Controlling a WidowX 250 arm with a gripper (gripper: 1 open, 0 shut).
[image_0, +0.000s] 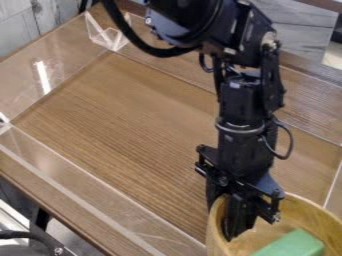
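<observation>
The black robot arm comes down from the top centre to my gripper (241, 210), which sits low at the left part of a tan round container (321, 225) in the lower right. Its fingers reach down to the container's near left wall; whether anything is between them is hidden by the dark gripper body. A green block (290, 246) lies inside the container, to the right of the gripper, partly cut off by the bottom edge.
A wooden tray floor (114, 120) fills the left and middle and is clear. Clear rims run along its left side. A small clear object (107, 32) stands at the top left.
</observation>
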